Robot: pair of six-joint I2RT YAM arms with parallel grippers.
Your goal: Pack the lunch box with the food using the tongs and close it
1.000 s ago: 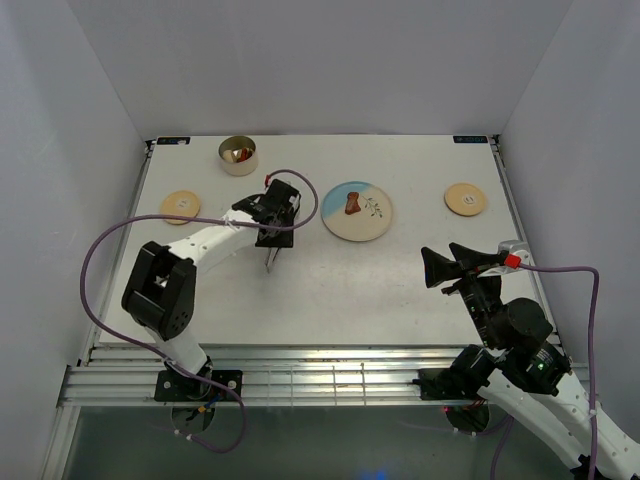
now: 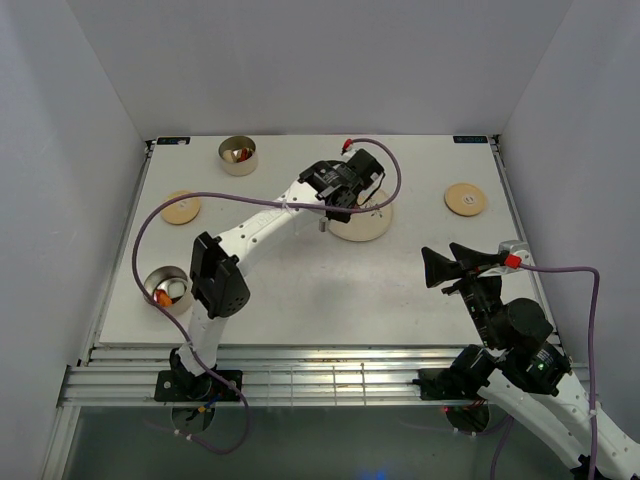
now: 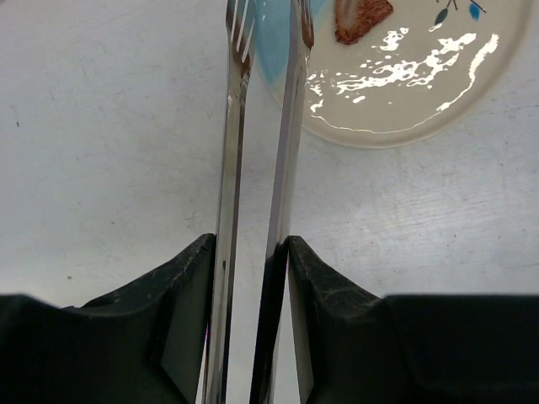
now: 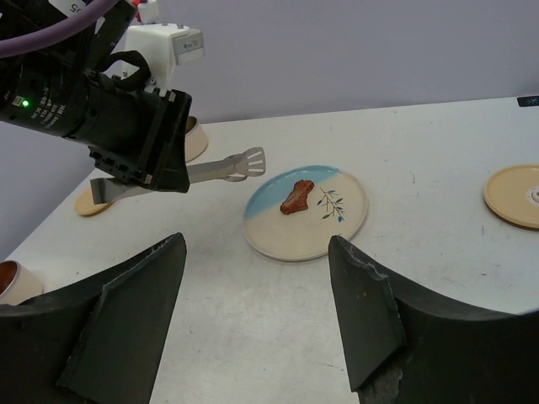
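Steel tongs (image 3: 285, 143) are gripped by my left gripper, whose fingers close on the tongs' two slightly spread arms. Their slotted ends (image 4: 246, 164) are empty and held above the table. Below and past them lies the round blue-and-cream plate (image 4: 295, 242). One piece of brown meat (image 4: 297, 198) rests on that plate, beside a painted twig. In the top view the left arm covers much of the plate's upper part. My right gripper is held off to the right, fingers wide apart and empty.
A round container (image 2: 236, 167) with food stands at the back left. Another container (image 2: 163, 270), holding orange and pale food, sits at the front left. Flat round discs lie left (image 2: 178, 212) and right (image 2: 466, 199). The table's middle front is clear.
My left gripper and the tongs have moved back and right, from the table left of the plate to above it. The right arm stays put.
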